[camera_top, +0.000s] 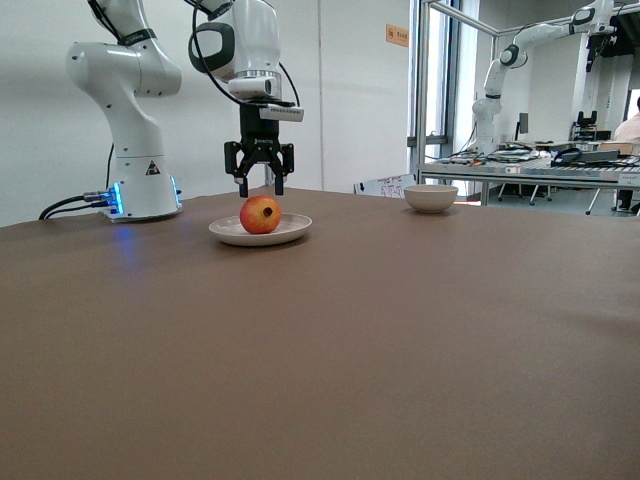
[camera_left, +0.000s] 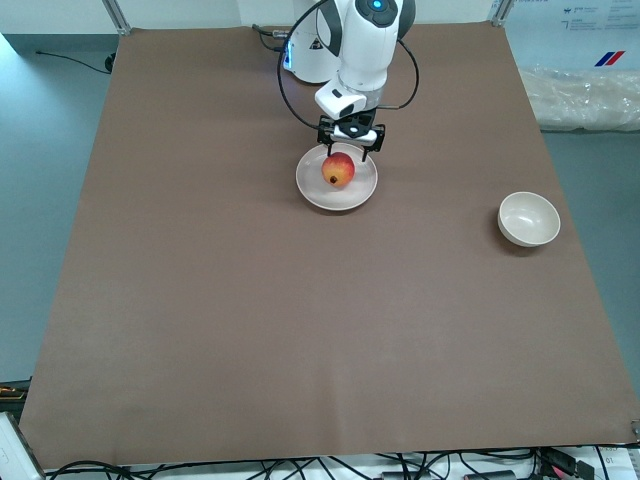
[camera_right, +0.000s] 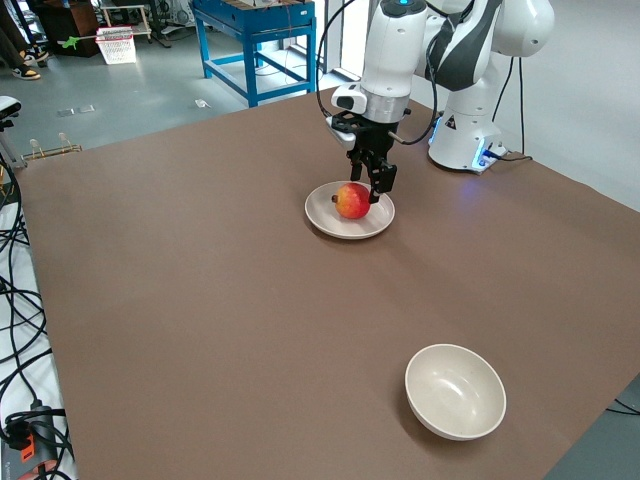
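A red-yellow apple (camera_left: 338, 172) rests on a white plate (camera_left: 318, 191), also seen in the top and right views. My black gripper (camera_top: 260, 184) hangs just above and behind the apple, pointing down, its fingers apart and nothing visible between them. In the right view the gripper (camera_right: 365, 186) partly overlaps the plate's back edge. A white bowl (camera_left: 529, 219) stands apart to the right in the left view, and nearer the camera in the right view (camera_right: 455, 392).
The brown table (camera_left: 300, 320) is otherwise clear. The arm's base (camera_top: 140, 190) and its cables are at the back. Cable bundles lie beyond the table's edge, outside the work surface.
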